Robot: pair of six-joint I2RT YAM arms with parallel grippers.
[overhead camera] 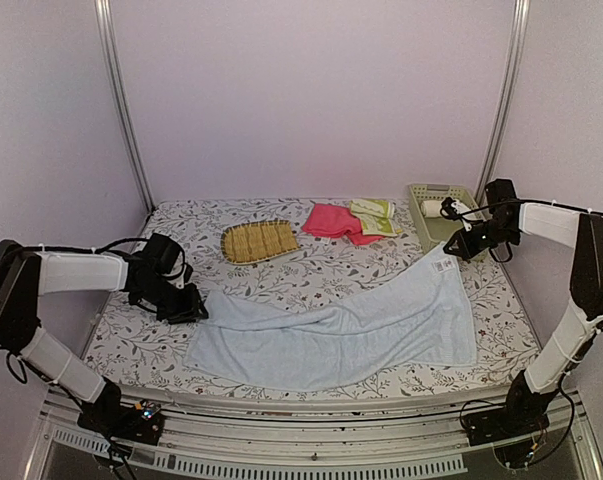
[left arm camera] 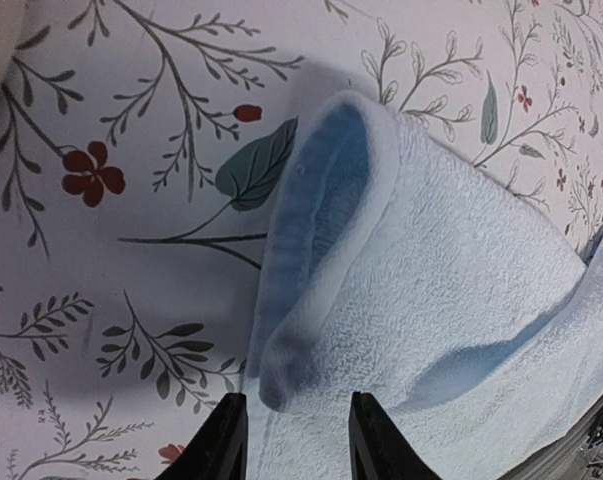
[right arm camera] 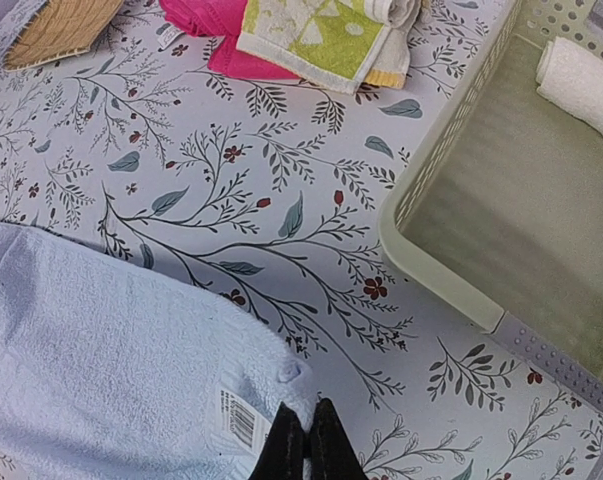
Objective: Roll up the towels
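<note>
A large pale blue towel [overhead camera: 321, 345] lies spread across the front of the table, with a fold along its far edge. Its left end, in the left wrist view, shows a raised, curled-over fold [left arm camera: 326, 270]. My left gripper hovers at that end with its fingers parted and nothing gripped. At the far right corner my right gripper is shut on the towel, close to a printed label [right arm camera: 243, 420]; a bunch of cloth rises at its fingertips.
Behind the towel lie a wicker tray [overhead camera: 259, 243], a pink towel [overhead camera: 329, 220] and a green-and-white towel [overhead camera: 374, 217]. A beige bin [overhead camera: 428, 225] holding a rolled white towel [overhead camera: 433, 208] stands at the back right. Patterned table between the pale blue towel and the things behind it is clear.
</note>
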